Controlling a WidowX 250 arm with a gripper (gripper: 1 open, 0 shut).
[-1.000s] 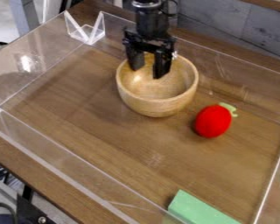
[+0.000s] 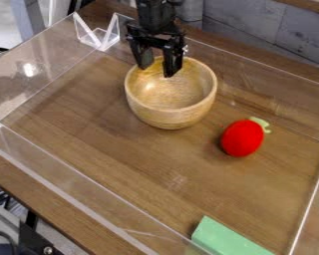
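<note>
My black gripper (image 2: pixel 157 60) hangs over the back part of a wide tan wooden bowl (image 2: pixel 169 110), its fingers open at the rim and partly inside. Only the bowl's own rim and inside show between the fingers at the bowl's back. A red round object with a green stem, like a toy vegetable (image 2: pixel 242 138), lies to the right of the bowl on the wooden table.
A mint-green block (image 2: pixel 229 239) lies at the front right. Clear plastic walls (image 2: pixel 101 34) edge the table. The front and left of the tabletop (image 2: pixel 109 169) are clear.
The bowl has moved slightly to the left along with my gripper. The red object has stayed where it was.
</note>
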